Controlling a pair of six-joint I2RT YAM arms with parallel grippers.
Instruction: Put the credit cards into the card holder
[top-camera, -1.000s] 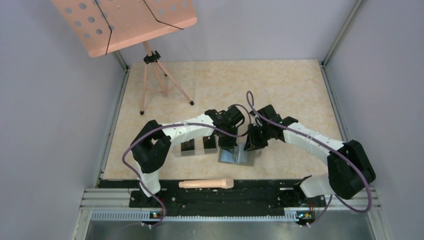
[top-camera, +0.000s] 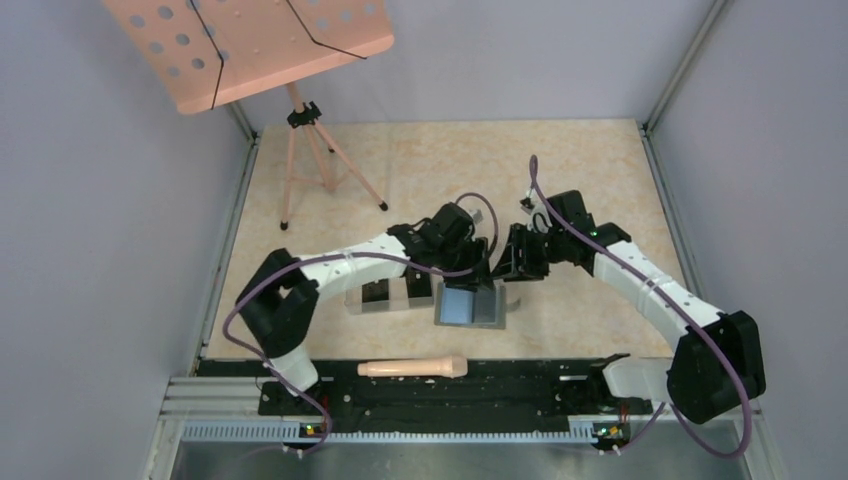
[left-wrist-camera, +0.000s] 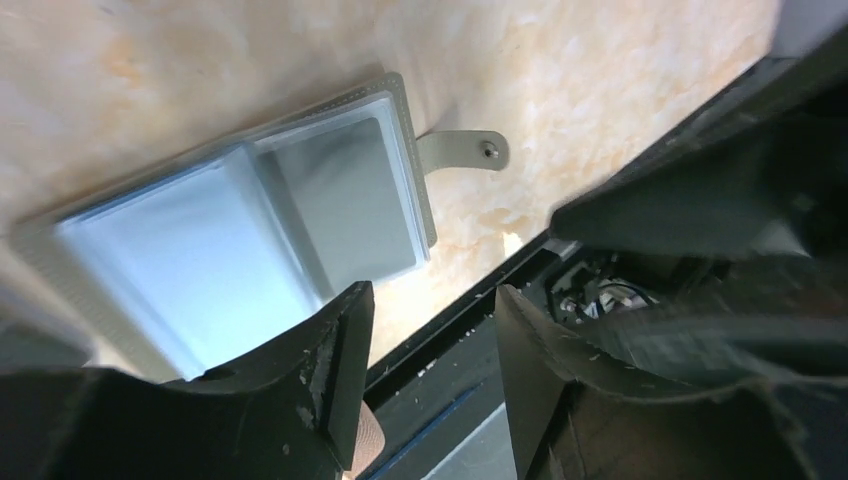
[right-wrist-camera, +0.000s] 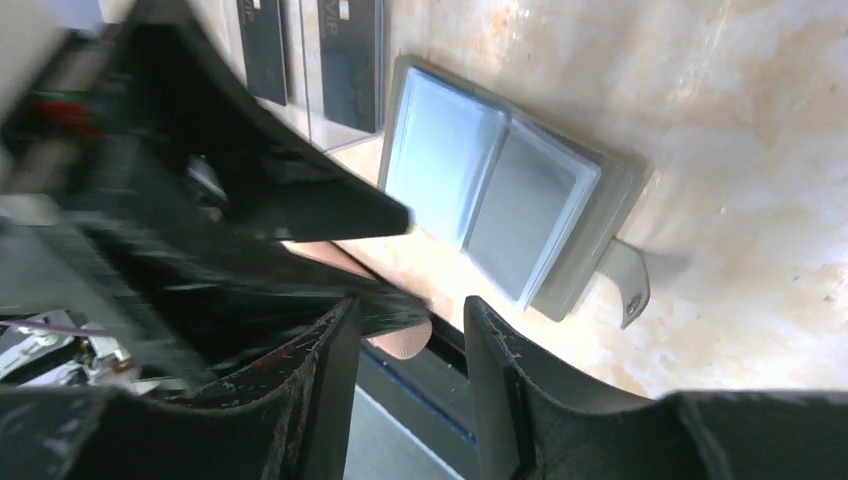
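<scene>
The grey card holder (top-camera: 470, 306) lies spread flat on the table, its strap sticking out to the right. Clear pocket leaves show inside, a bluish leaf (left-wrist-camera: 200, 265) on the left and a greyer leaf (left-wrist-camera: 345, 195) on the right; no card can be made out in them. Two black cards (top-camera: 375, 290) (top-camera: 419, 285) lie in a clear tray to the left. Over the holder's far edge is my left gripper, open with nothing between its fingers. Just right of it, beyond the holder's far right corner, my right gripper is open and empty.
The two grippers are close together, and the left one's dark fingers (right-wrist-camera: 330, 200) cross the right wrist view. A peach cylinder (top-camera: 412, 367) lies along the front edge. A peach stand (top-camera: 305, 150) is at the back left. The table's back middle and right side are clear.
My right gripper has drawn back rightward and away from the holder. The left one moved right and slightly back from the front. The leaf tilted between them earlier now lies down.
</scene>
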